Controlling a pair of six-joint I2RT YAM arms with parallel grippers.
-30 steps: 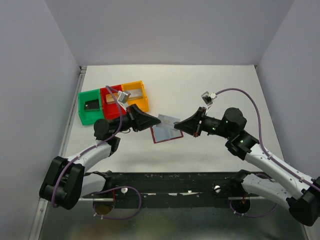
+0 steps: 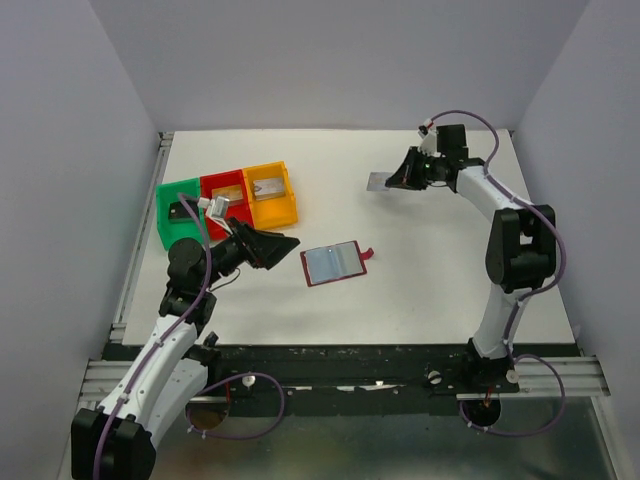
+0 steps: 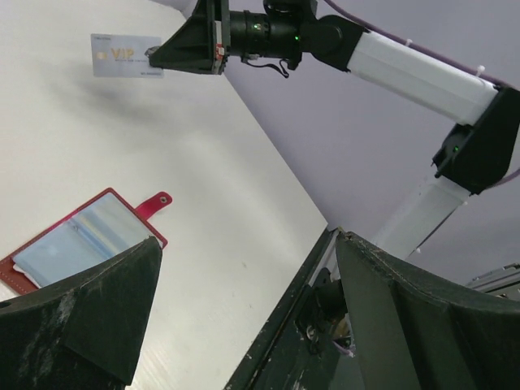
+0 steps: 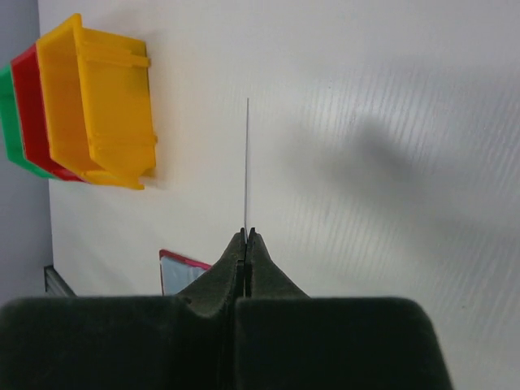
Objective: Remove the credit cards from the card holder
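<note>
A silver card lettered VIP is held upright by my right gripper at the back right of the table. In the right wrist view its thin edge runs up from the shut fingertips. The red-edged card holder, with a pale face and red tab, lies flat in the middle. My left gripper stands open left of the holder, with nothing between its fingers.
Green, red and yellow trays sit at the back left, holding flat items. The table is clear on the right.
My right gripper has carried the card from over the holder to the back right. My left gripper, earlier at the card, has opened and drawn left.
</note>
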